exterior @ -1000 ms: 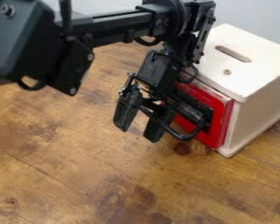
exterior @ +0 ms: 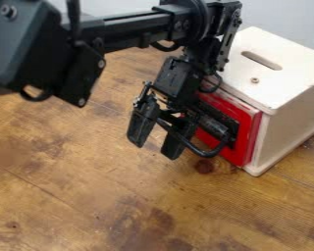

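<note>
A white wooden box (exterior: pixel 279 78) with a red front panel (exterior: pixel 237 151) stands at the right. My black gripper (exterior: pixel 160 132) hangs just in front of that panel, fingers angled down, with a gap visible between them. Nothing clearly sits between the fingertips. A black bar or handle beside the fingers is hard to tell apart from the gripper, and the arm hides much of the red front.
The wooden floor (exterior: pixel 68 176) is clear on the left and in the foreground. A pale wall rises at the back. The arm spans the top left of the view.
</note>
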